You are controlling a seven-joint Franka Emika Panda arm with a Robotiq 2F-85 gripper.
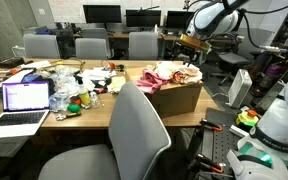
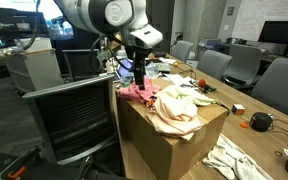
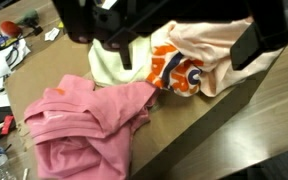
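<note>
In the wrist view my gripper is open, its dark fingers (image 3: 112, 45) wide apart and nothing held between them. Below it are a peach cloth with an orange-and-blue pattern (image 3: 174, 72), a pale yellow cloth (image 3: 109, 68) and a crumpled pink cloth (image 3: 82, 128). Exterior view 2 has the gripper (image 2: 141, 76) pointing down above the cloths, close to the pink cloth (image 2: 136, 92); contact cannot be judged. The peach cloth (image 2: 177, 112) drapes over the near corner of the brown box.
A grey chair (image 2: 76, 125) stands close beside the arm. Bottles and other clutter crowd the table further along, with a laptop (image 1: 24, 103) at its far left. A white cloth (image 2: 232, 160) lies on the wooden table. Bare wooden table top shows beyond the box edge.
</note>
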